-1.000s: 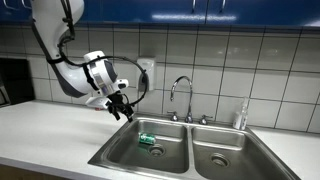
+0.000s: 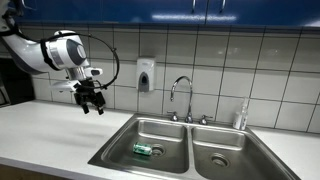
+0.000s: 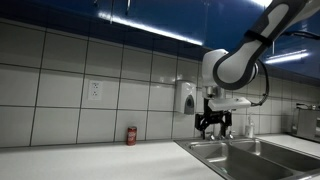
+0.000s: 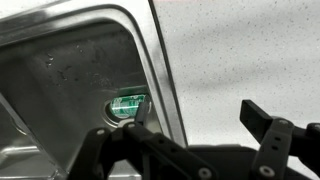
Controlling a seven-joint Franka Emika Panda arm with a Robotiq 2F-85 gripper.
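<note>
In exterior view 1 my gripper (image 2: 93, 107) hangs over the counter left of the sink (image 2: 165, 129). Its fingers are open, and the sink's rim and bare speckled counter show between the fingers in the wrist view. A green can (image 4: 127, 106) lies on its side in the sink's left basin, beside the drain. The same can (image 2: 142, 150) shows small in exterior view 1. On the counter, a red-orange can (image 3: 131, 136) stands upright near the wall in exterior view 2, well apart from the gripper (image 3: 212, 132). No red-orange can is seen in the wrist view.
A curved faucet (image 2: 181, 95) rises behind the sink, with a bottle (image 2: 241, 116) at its right. A dispenser (image 2: 146, 75) is fixed to the tiled wall. Blue cabinets (image 2: 150, 12) hang above. The front-left counter (image 2: 60, 140) is clear.
My arm has swung left, from beside the sink's edge to over the counter. The green can has shifted toward the front of the left basin.
</note>
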